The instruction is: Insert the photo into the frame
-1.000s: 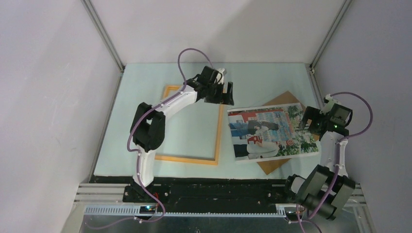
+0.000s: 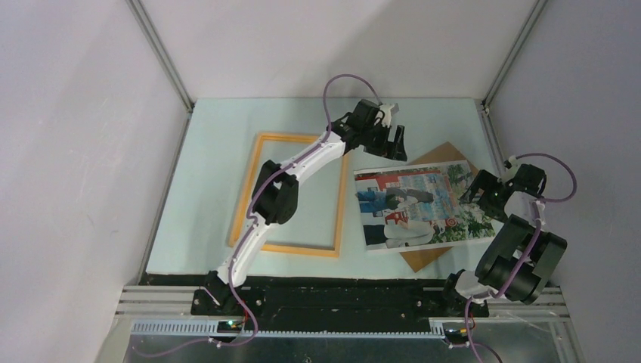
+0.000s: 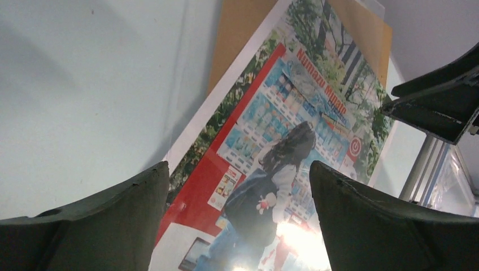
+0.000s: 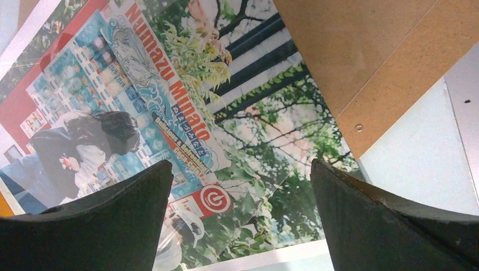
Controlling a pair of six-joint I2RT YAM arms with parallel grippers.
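Observation:
The photo [image 2: 408,204], a printed sheet with people and foliage, lies on a brown board [image 2: 425,255] at the right of the table. The wooden frame [image 2: 293,249] lies empty to its left. My left gripper [image 2: 390,144] is open above the photo's upper left edge; in its own view the printed sheet [image 3: 265,169] fills the space beyond its fingers. My right gripper [image 2: 478,186] is open over the photo's right end; in its view the foliage and the board [image 4: 395,68] show beneath it.
The pale blue-green table [image 2: 196,189] is clear at left and along the back. Walls and metal rails [image 2: 503,68] bound the workspace at both sides, with the right arm close to the right wall.
The left gripper has moved rightward from over the frame to above the photo's upper edge. The right gripper has shifted slightly left, and its arm has bent. The photo has not visibly moved.

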